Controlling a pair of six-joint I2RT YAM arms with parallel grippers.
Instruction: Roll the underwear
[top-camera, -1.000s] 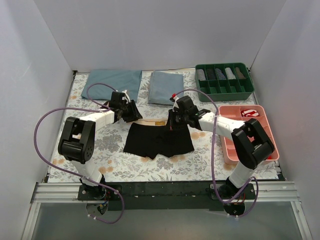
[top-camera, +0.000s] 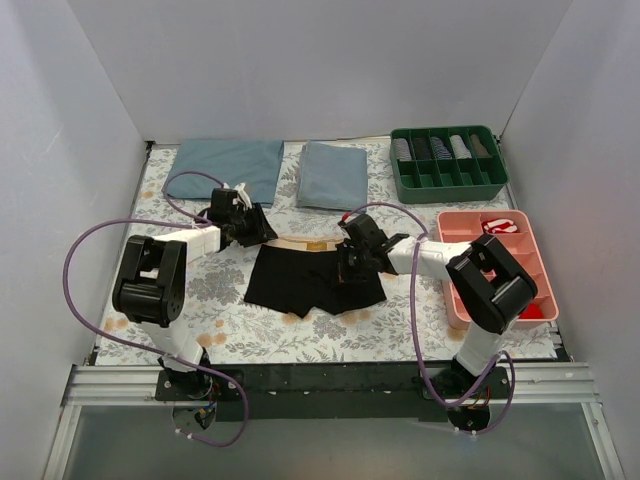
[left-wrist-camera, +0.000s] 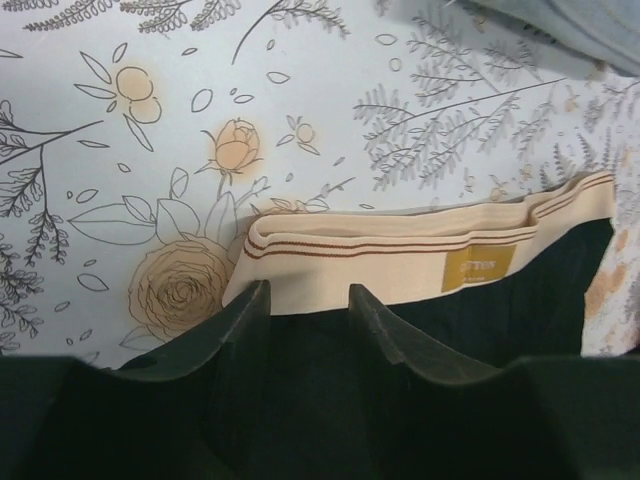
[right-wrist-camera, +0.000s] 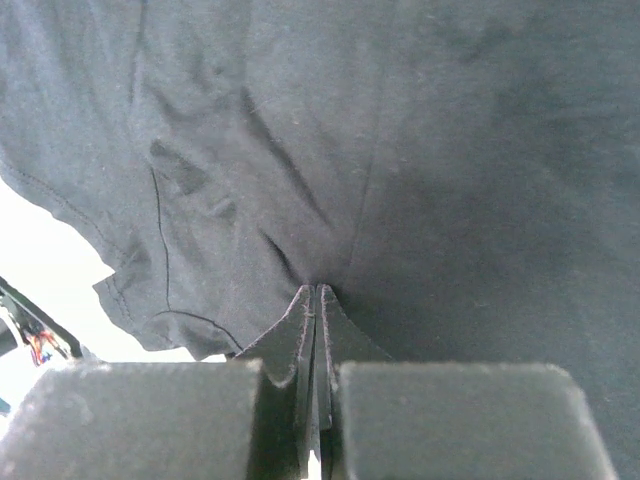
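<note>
Black underwear (top-camera: 290, 280) with a beige waistband (left-wrist-camera: 370, 267) lies spread on the flowered table, the band toward the back. A yellow label (left-wrist-camera: 478, 266) marks the band. At the band's left end, my left gripper is partly open, its fingertips over the cloth edge with a gap between them. My right gripper is shut, tips down on the dark fabric (right-wrist-camera: 440, 230) in the right half of the garment. Nothing shows between its fingers. In the top view the right arm covers part of the garment's right side.
Two folded blue-grey cloths (top-camera: 228, 168) lie at the back. A green divided box (top-camera: 448, 190) with several rolled items stands back right. A pink divided box (top-camera: 462, 222) holds red items. Bare table lies in front of the garment.
My right gripper has come down and forward onto the garment. The left gripper has shifted slightly left, and the garment's left edge has moved a little with it.
</note>
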